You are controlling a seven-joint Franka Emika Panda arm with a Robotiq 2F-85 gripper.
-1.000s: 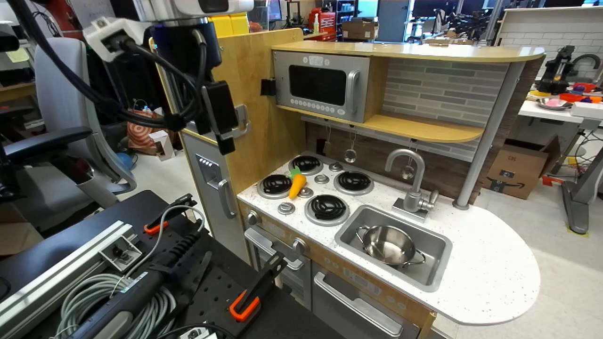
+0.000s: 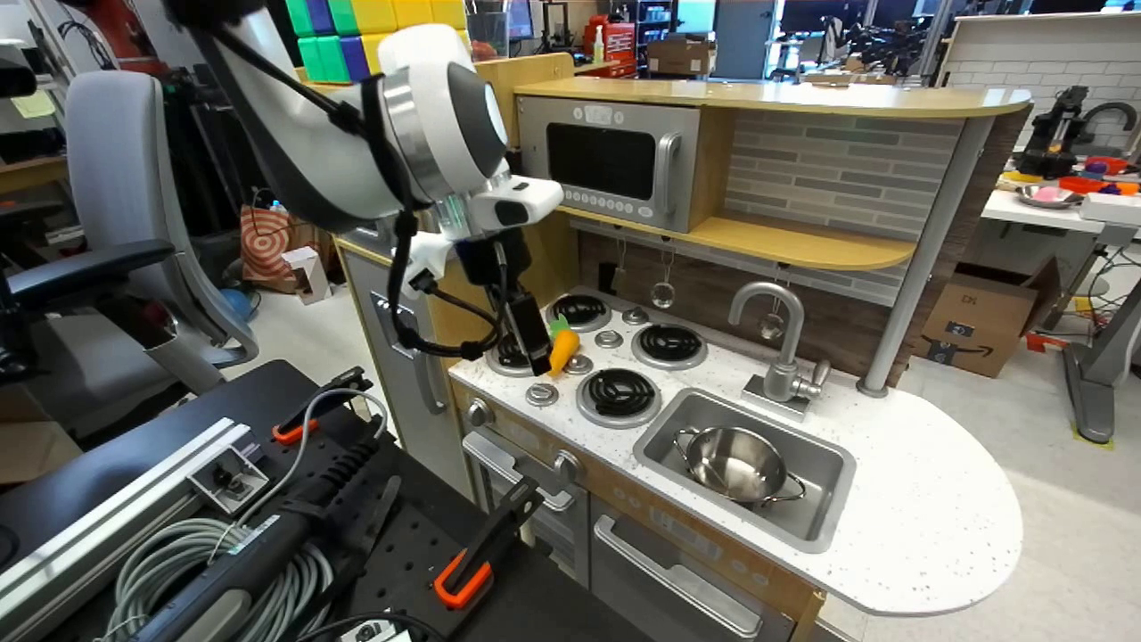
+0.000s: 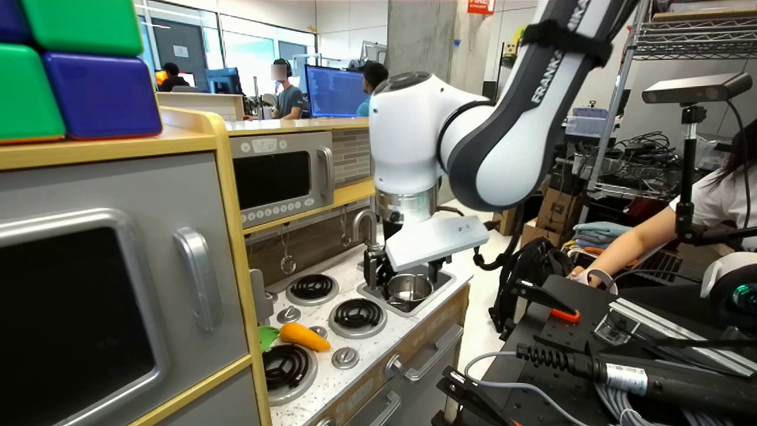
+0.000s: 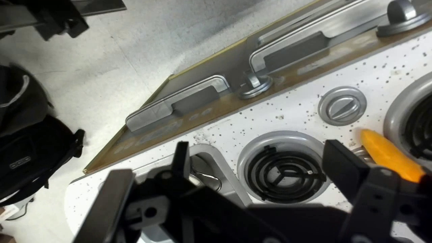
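Note:
An orange toy carrot [image 2: 563, 349] with a green top lies on the stove among the burners. In exterior view 2 the carrot [image 3: 304, 336] rests beside the near black burner, its green leaves [image 3: 267, 337] to the left. My gripper is open above the counter, its fingers wide apart with nothing held between them. A burner shows between them in the wrist view; the carrot [image 4: 388, 154] is outside the right finger, its leafy end hidden. In the sink [image 2: 832, 514] sits a metal pot [image 2: 735, 462].
A faucet [image 2: 786, 342] rises behind the sink, and the microwave [image 2: 611, 160] and shelf overhang the back of the counter. The tall cabinet [image 3: 120, 298] borders the stove. White counter [image 2: 931, 492] right of the sink is bare.
My arm has come down and toward the stove from high at the left, so the gripper now hangs near the carrot. The carrot and pot look unmoved.

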